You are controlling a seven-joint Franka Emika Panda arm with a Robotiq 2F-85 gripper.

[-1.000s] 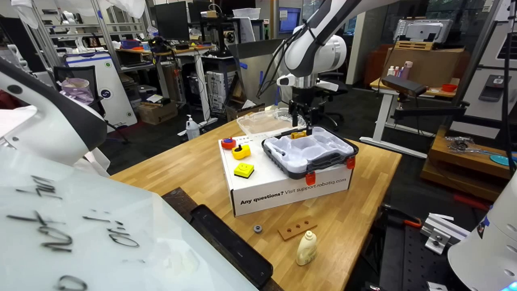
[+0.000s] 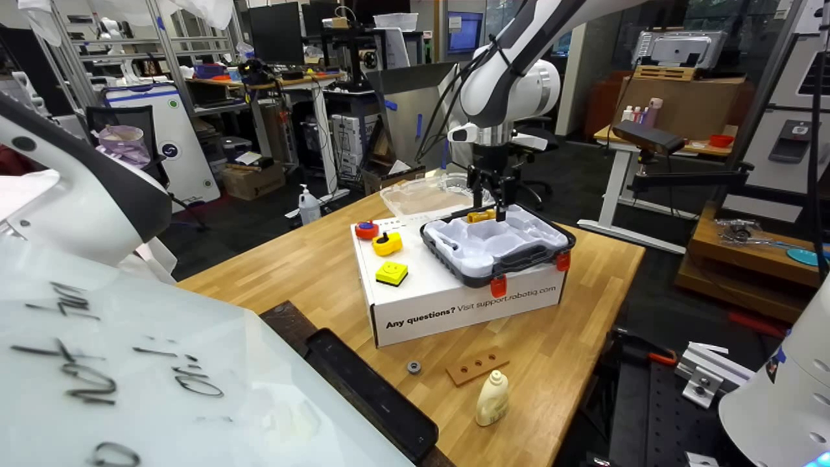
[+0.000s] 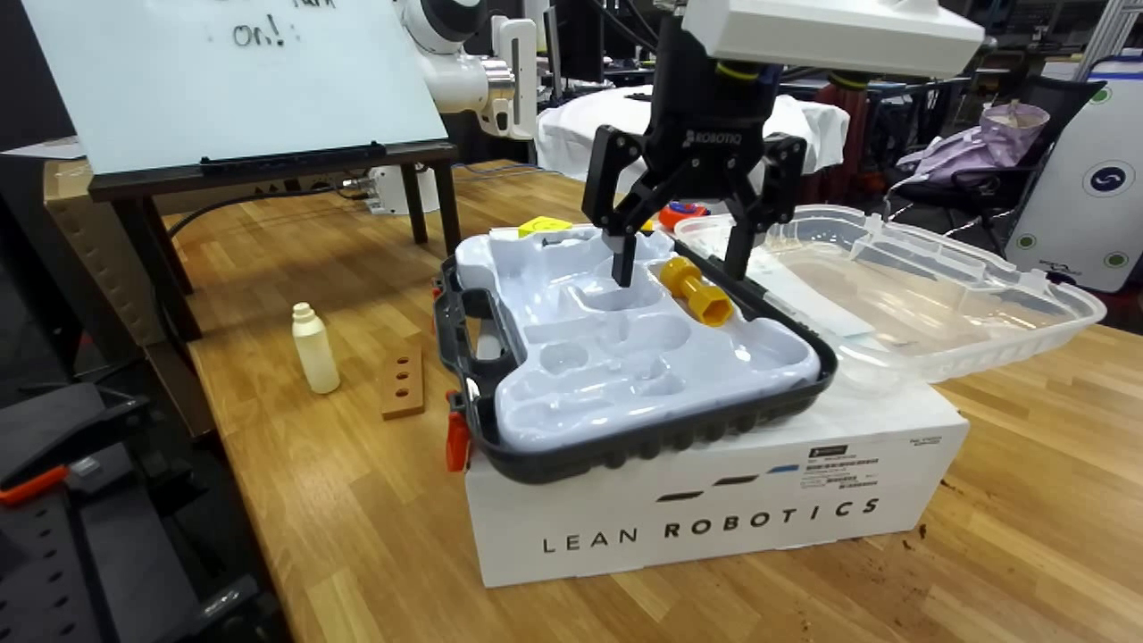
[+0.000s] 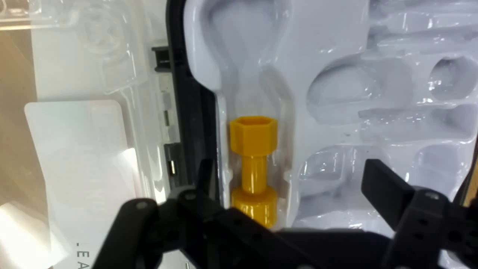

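Note:
An orange-yellow piece with a hexagonal socket end (image 4: 254, 136) lies in a long moulded recess of the pale grey tray (image 3: 632, 370). The tray fills a black case (image 3: 557, 463) on top of the white box. Above that piece hangs my gripper (image 3: 679, 270), fingers wide apart and empty. In the wrist view, one finger (image 4: 206, 177) is over the case's black edge and the other finger (image 4: 385, 190) over the shallow pockets. The lower end of the piece is partly covered by the gripper's linkage in that view.
The white box (image 3: 718, 514) also bears a red item (image 2: 366, 229), a yellow item (image 2: 386, 244) and a yellow block (image 2: 391, 272). A clear lid (image 3: 964, 311) lies open beside the case. On the table are a cream bottle (image 2: 492, 398), a drilled wooden strip (image 2: 476, 367) and a grey ring (image 2: 414, 367).
Seen in exterior view 1, my gripper has shifted slightly right and lower over the case. The orange-yellow piece and the other objects have stayed put.

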